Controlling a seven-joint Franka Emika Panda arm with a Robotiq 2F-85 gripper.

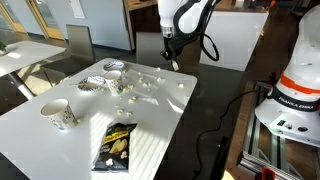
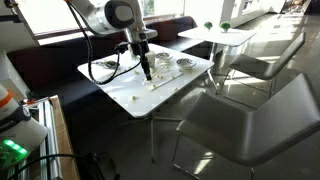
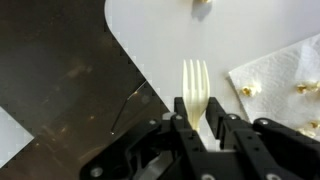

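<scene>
A pale, fork-like utensil (image 3: 196,82) points its tines forward in the wrist view. My gripper is shut on it, with the dark fingers on either side of its lower part. In exterior view 1 the gripper (image 1: 174,65) hangs above the far right edge of the white table. Small pale pieces lie scattered over the tabletop; one piece (image 3: 202,8) shows at the top of the wrist view. Several more rest on a white napkin (image 3: 265,110) to the right.
A patterned cup (image 1: 60,114) stands at the left, a second cup (image 1: 113,80) farther back. A black snack bag (image 1: 115,148) lies near the front edge. Plates (image 1: 88,84) sit toward the back. Grey chairs (image 2: 235,125) stand beside the table.
</scene>
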